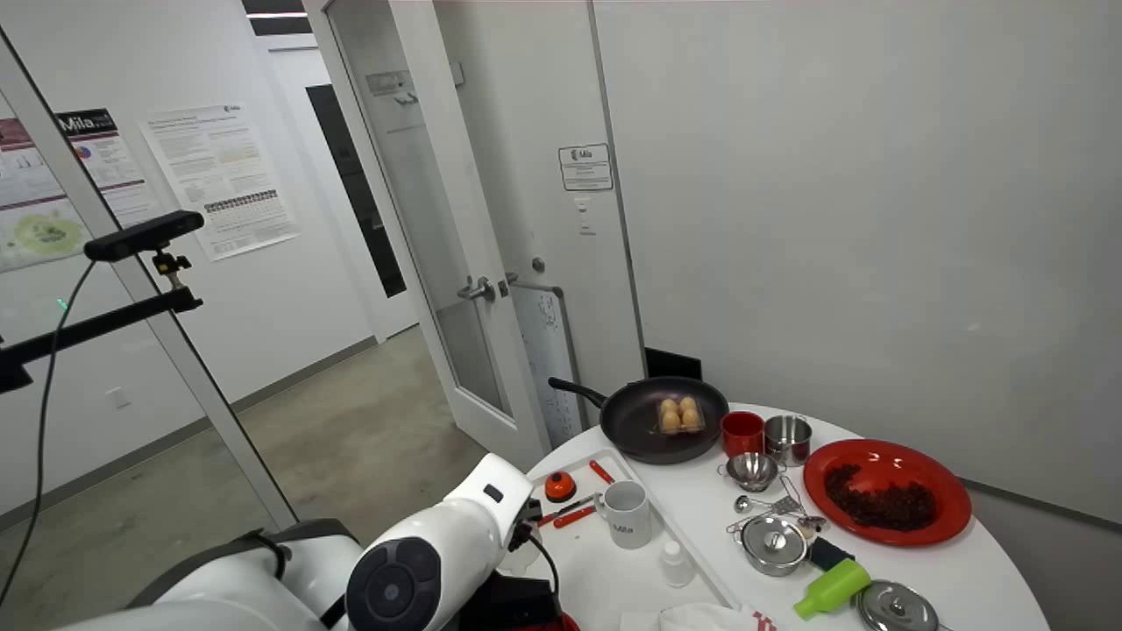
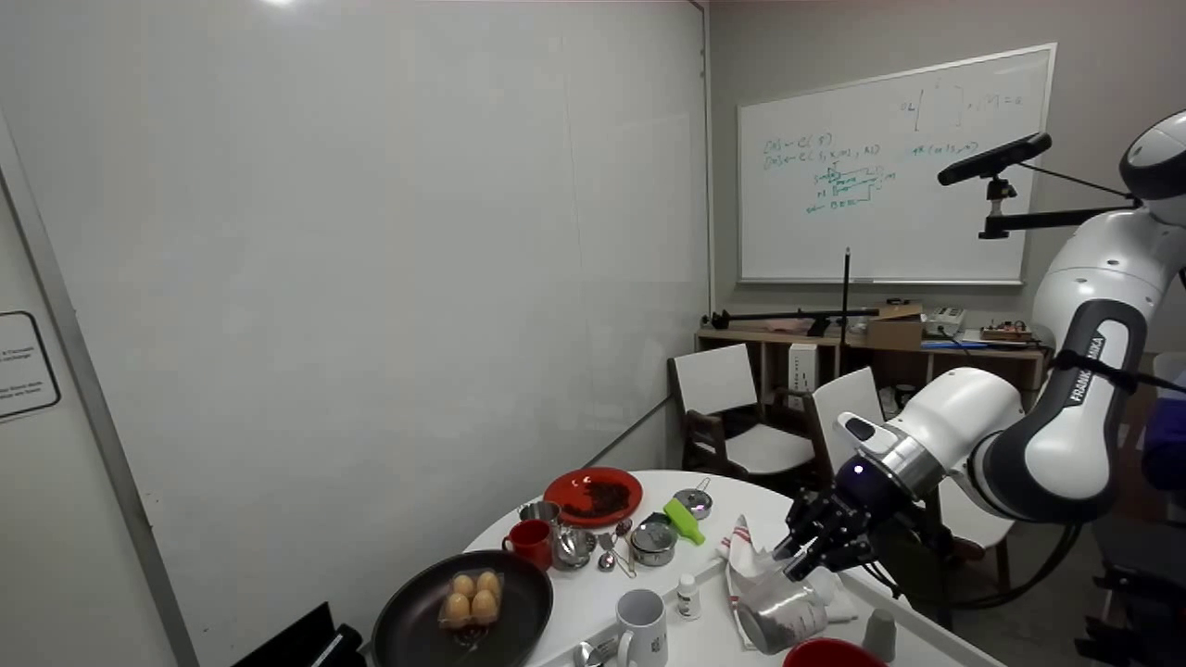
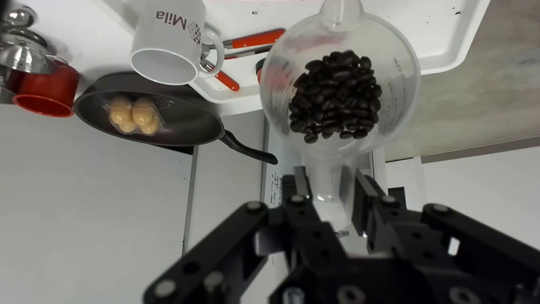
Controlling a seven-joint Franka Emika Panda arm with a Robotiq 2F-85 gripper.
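My gripper is shut on the handle of a clear plastic measuring cup (image 3: 400,109). Dark coffee beans (image 3: 336,93) lie inside the cup, whose mouth faces the wrist camera. In exterior view 2, the cup (image 2: 778,613) hangs tilted from the gripper (image 2: 802,554), above or beside a red bowl (image 2: 834,654) cut off by the bottom edge; the exact gap between them cannot be judged. The arm hides the gripper and cup almost wholly in exterior view 1.
A white tray (image 1: 600,573) holds a white Mila mug (image 1: 628,515), a small white bottle (image 1: 676,564) and red-handled utensils. Behind stand a black pan (image 1: 657,447) with eggs, a red cup (image 1: 742,432), metal cookware and a red plate (image 1: 952,505) bearing dark contents.
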